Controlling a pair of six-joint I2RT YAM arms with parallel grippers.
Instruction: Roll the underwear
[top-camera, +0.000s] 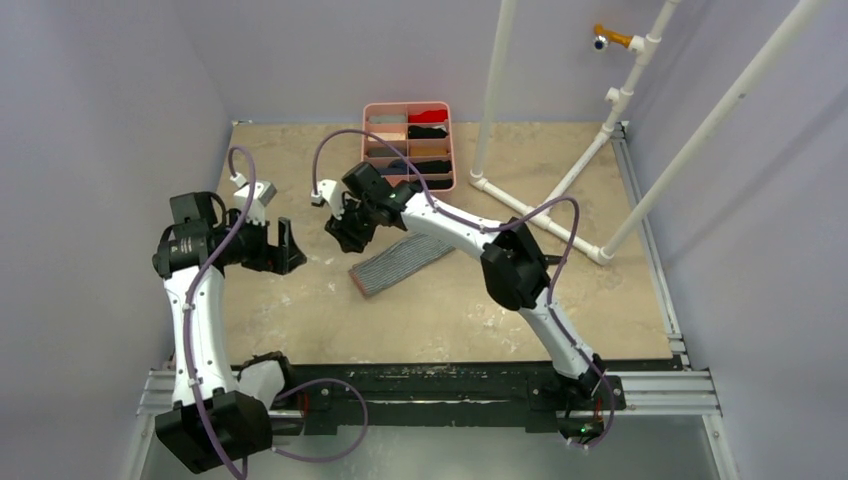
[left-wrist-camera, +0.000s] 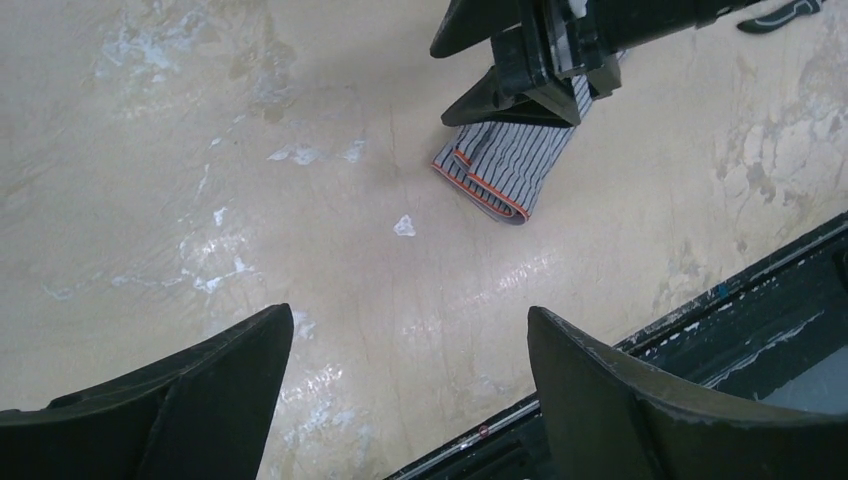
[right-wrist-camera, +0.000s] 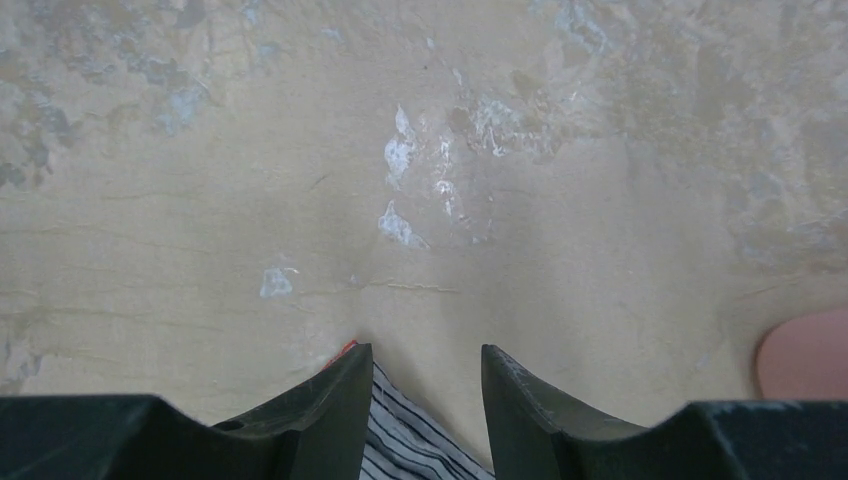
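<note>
Grey striped underwear with red trim at one end lies flat and folded into a long strip in mid-table; the left wrist view shows its layered end. My left gripper hangs over bare table left of the cloth, fingers apart, empty. My right gripper is just above and beyond the cloth's left end, fingers apart; in its wrist view the striped cloth shows between them at the bottom edge.
A pink divided box of folded clothes stands at the back. White pipes stand on the right. The front and left of the table are clear.
</note>
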